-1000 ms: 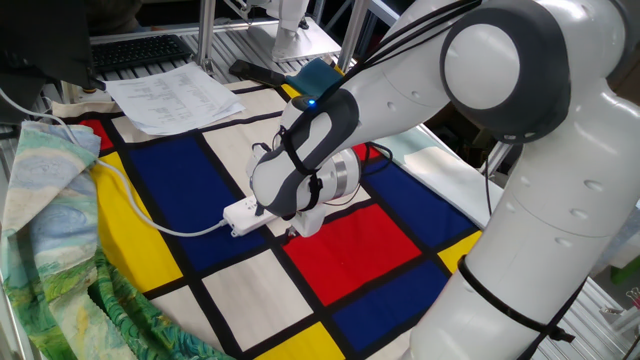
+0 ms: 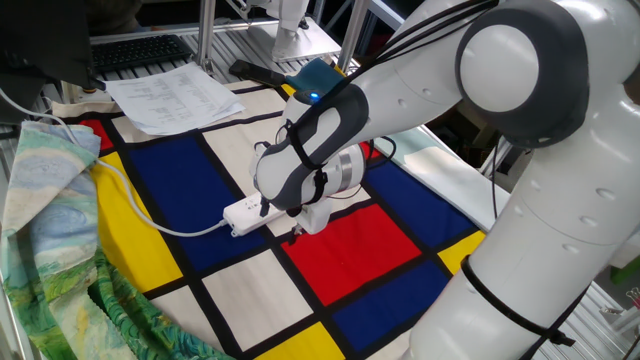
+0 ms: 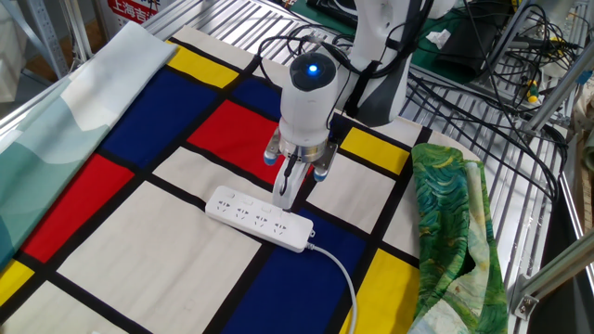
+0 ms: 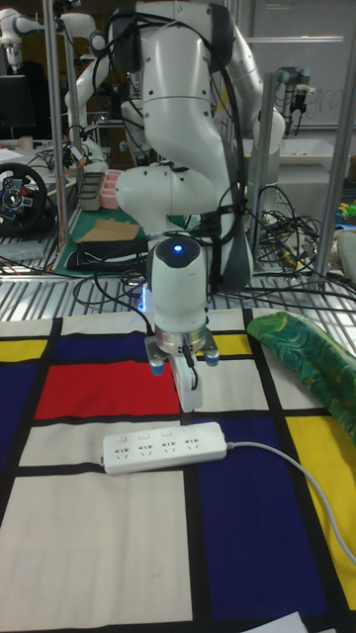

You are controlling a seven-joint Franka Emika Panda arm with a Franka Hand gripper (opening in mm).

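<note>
A white power strip point(image 3: 258, 223) with several sockets lies flat on the cloth, and its white cable point(image 3: 349, 283) runs off from one end. In the exterior view 3 the strip point(image 4: 164, 447) is fully seen; in the exterior view 1 the arm covers part of it point(image 2: 243, 214). My gripper point(image 3: 284, 202) points down at the strip's far long side, near its cable end. The third view has the gripper point(image 4: 191, 407) just behind the strip, with a small gap between them in the picture. Its fingers are seen edge-on, so their opening does not show.
A cloth of coloured blocks point(image 3: 153, 237) covers the table. Green painted fabric point(image 3: 445, 232) is bunched at one side, and pale fabric point(image 3: 83, 130) at the other. Papers point(image 2: 175, 98) and a keyboard point(image 2: 140, 52) lie beyond. Open cloth surrounds the strip.
The upper arm and elbow have shifted slightly to the right in exterior view 1. My gripper has barely moved, and the power strip lies where it was.
</note>
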